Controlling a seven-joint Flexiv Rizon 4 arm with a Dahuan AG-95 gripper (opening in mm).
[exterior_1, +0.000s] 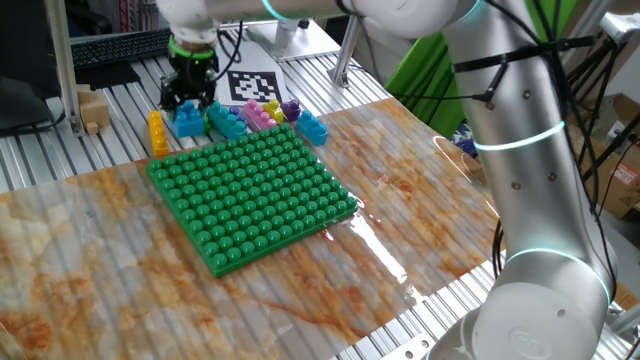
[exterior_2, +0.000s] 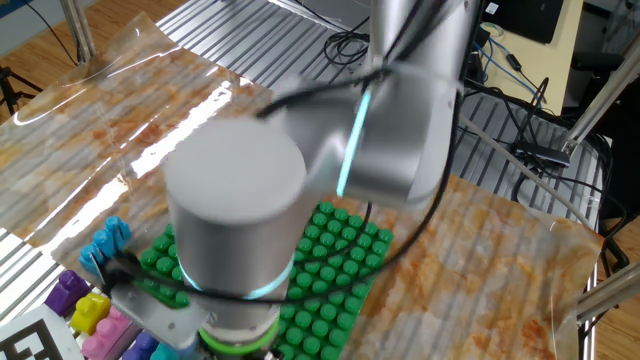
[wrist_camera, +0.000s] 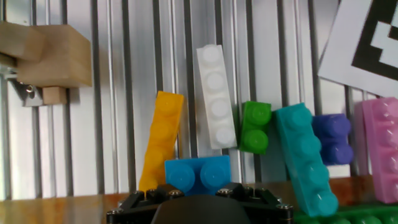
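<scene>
A blue brick (wrist_camera: 198, 174) with two studs showing is at my gripper, whose fingers are shut on it. The lower part of the brick is hidden behind the gripper body. In exterior view 1 the gripper (exterior_1: 188, 98) points down, with the blue brick (exterior_1: 188, 121) at its tips behind the green studded baseplate (exterior_1: 250, 195). Whether the brick is clear of the surface cannot be told. In exterior view 2 the arm hides the fingers and the brick.
Near the held brick lie an orange brick (wrist_camera: 163, 137), a white brick (wrist_camera: 216, 99), a green brick (wrist_camera: 255, 127) and a teal brick (wrist_camera: 306, 158). Purple (wrist_camera: 333, 138) and pink (wrist_camera: 382, 146) bricks lie further right. Wooden blocks (wrist_camera: 59, 56) stand left. The baseplate is bare.
</scene>
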